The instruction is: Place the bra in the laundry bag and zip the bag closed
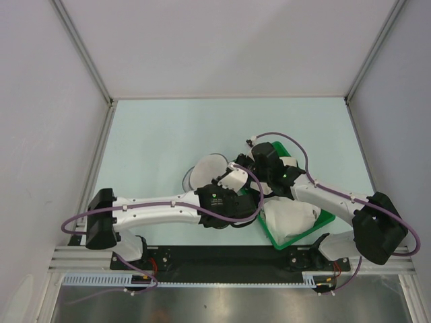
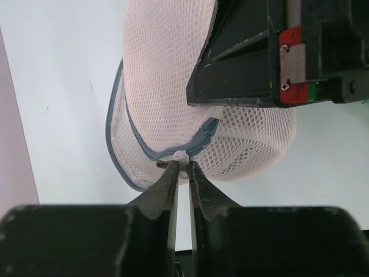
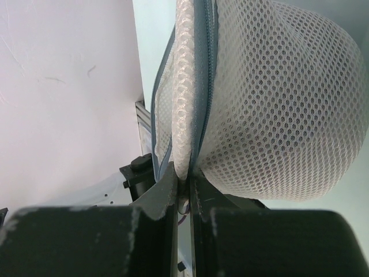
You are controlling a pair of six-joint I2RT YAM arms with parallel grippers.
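Observation:
The white mesh laundry bag (image 1: pixel 207 169) with grey-trimmed zipper (image 2: pixel 202 137) lies mid-table, partly under both grippers. My left gripper has its fingertips close together at a small pale tab on the zipper's end; whether they grip it is unclear. My right gripper is shut on the bag's zipped edge (image 3: pixel 196 104), which runs up from between its fingers. The bra cannot be made out in these views.
A green tray (image 1: pixel 323 219) with folded white fabric (image 1: pixel 291 217) lies right of the bag, partly under the right arm. The table (image 1: pixel 148 128) is clear at the back and left.

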